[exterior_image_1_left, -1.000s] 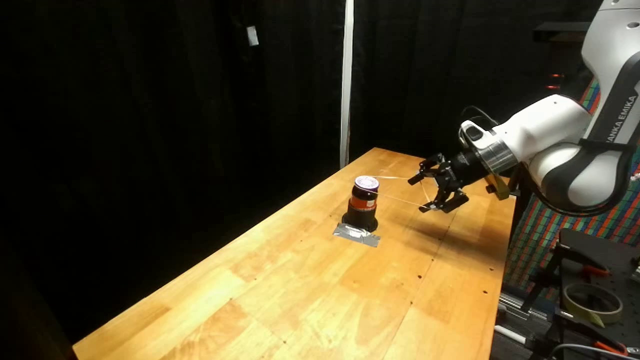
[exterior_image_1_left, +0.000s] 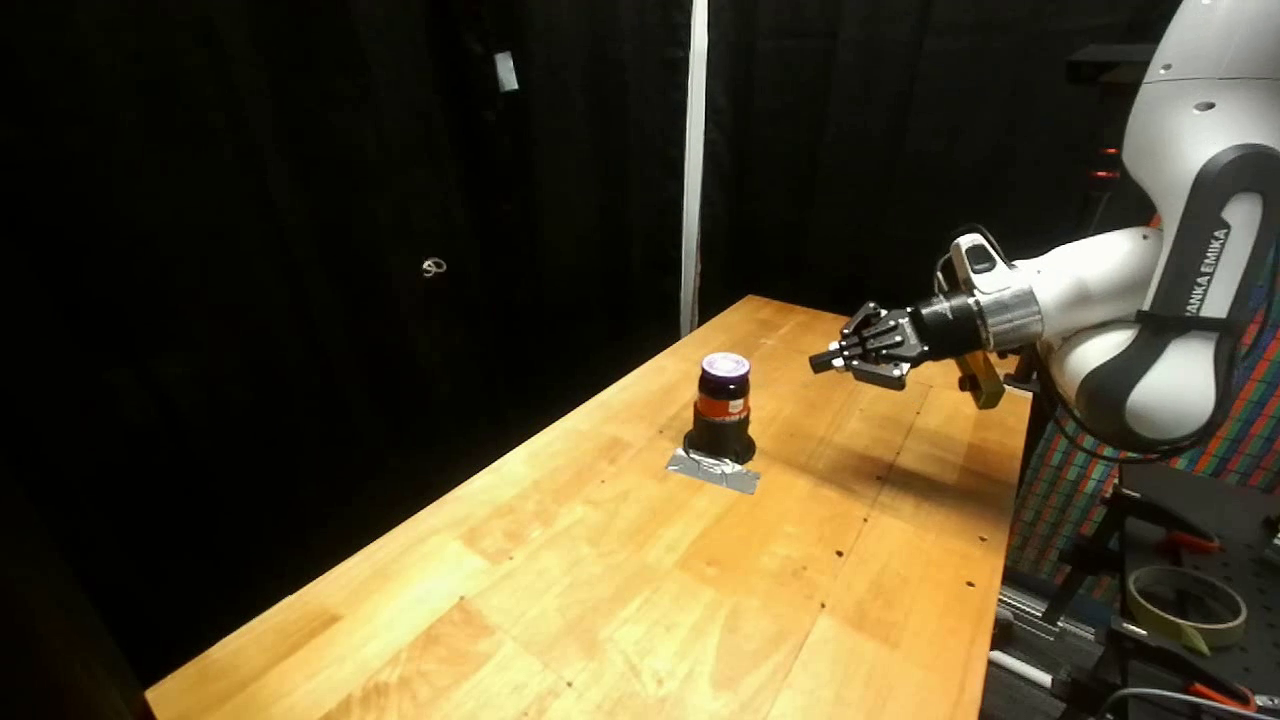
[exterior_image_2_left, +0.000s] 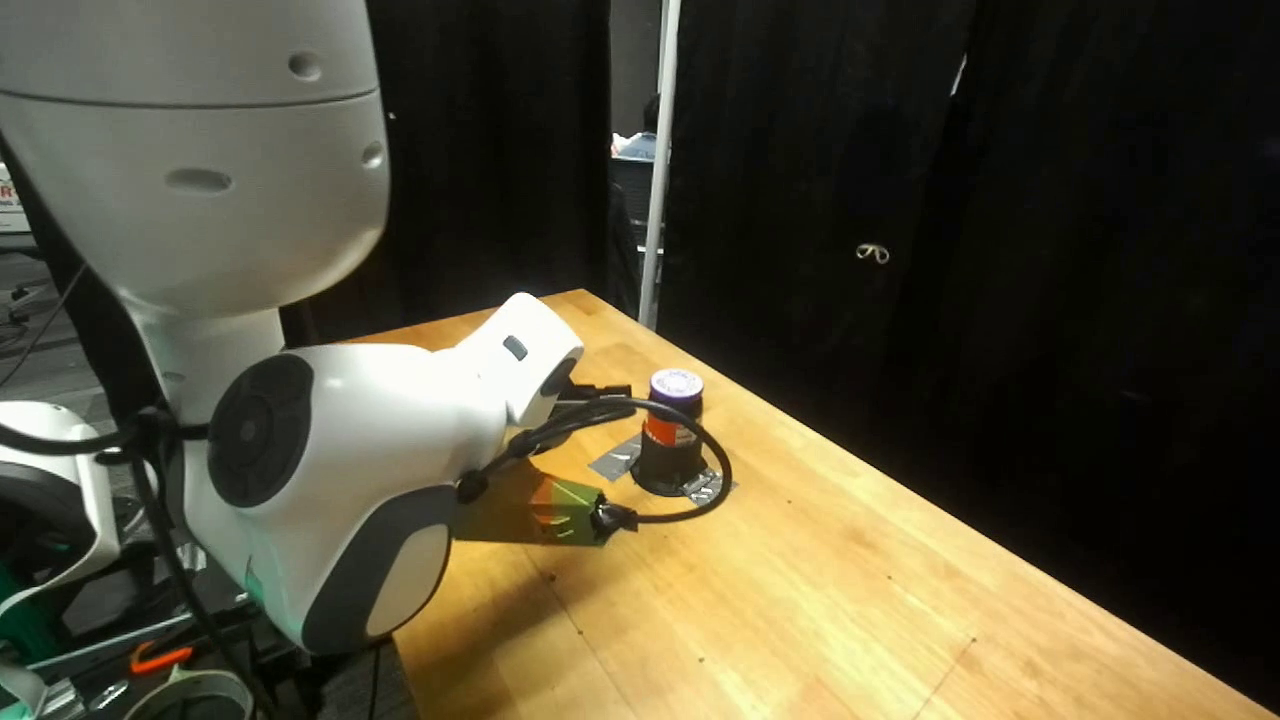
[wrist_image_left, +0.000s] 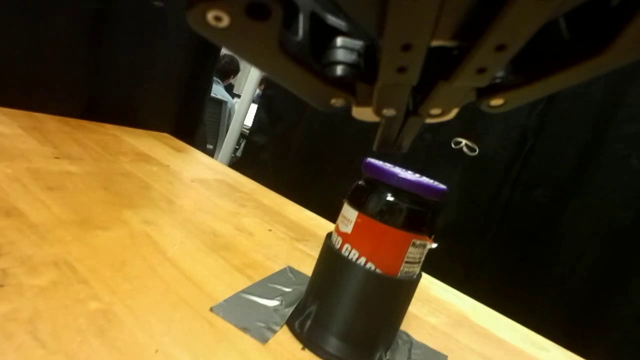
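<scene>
A jar (exterior_image_1_left: 723, 391) with a purple lid and a red-orange label stands in a black holder (wrist_image_left: 357, 300). In the wrist view the jar leans slightly within the picture. A thin pale rubber band (exterior_image_1_left: 433, 266) appears as a small twisted loop against the black curtain, apart from jar and gripper. The same band (wrist_image_left: 465, 146) shows right of my fingers in the wrist view, and the band (exterior_image_2_left: 872, 253) is right of the jar in exterior view 2. My gripper (exterior_image_1_left: 824, 360) is shut, right of the jar in exterior view 1, with nothing visible between its fingertips.
Grey tape (wrist_image_left: 264, 303) lies at the holder's base. The wooden table (exterior_image_1_left: 576, 576) is otherwise clear, with the black curtain (exterior_image_2_left: 828, 144) beyond its edge. A tape roll (exterior_image_1_left: 1185, 606) and clamps sit on a side surface at the right.
One second ago the gripper was open, with the band stretched from its fingers to the jar's top. Now the fingers are together, the band is away from both, and the jar stands straighter.
</scene>
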